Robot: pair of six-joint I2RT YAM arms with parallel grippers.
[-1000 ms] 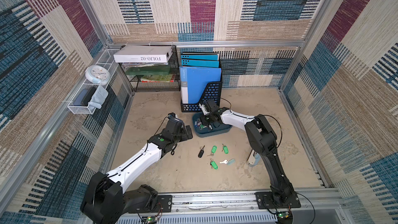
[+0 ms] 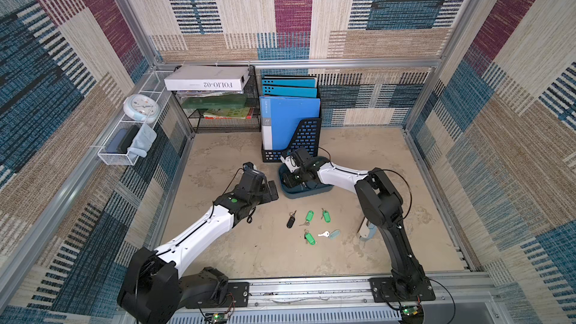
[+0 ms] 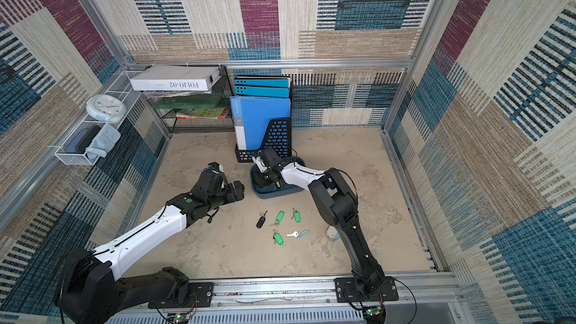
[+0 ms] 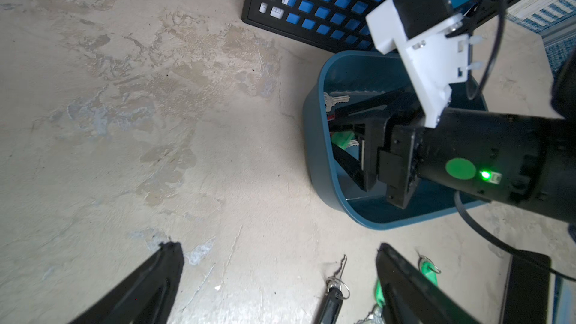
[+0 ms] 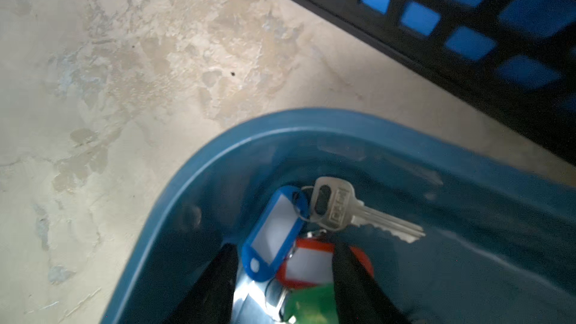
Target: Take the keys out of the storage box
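The dark blue storage box stands in front of the file holder. Inside it, the right wrist view shows a silver key with a blue tag, plus a red tag and a green tag. My right gripper is down in the box, open, its blurred fingers on either side of the tags. Several keys lie on the table, among them a black fob and a green-tagged key. Left of the box, above the table, my left gripper stands open and empty.
A black file holder with blue folders rises close behind the box. A grey object lies partly behind the right arm. The table is bare at the left and far right.
My right gripper has shifted left and toward the front in the box, covering the keys there in the top left view. The left arm and the keys on the table have stayed put.
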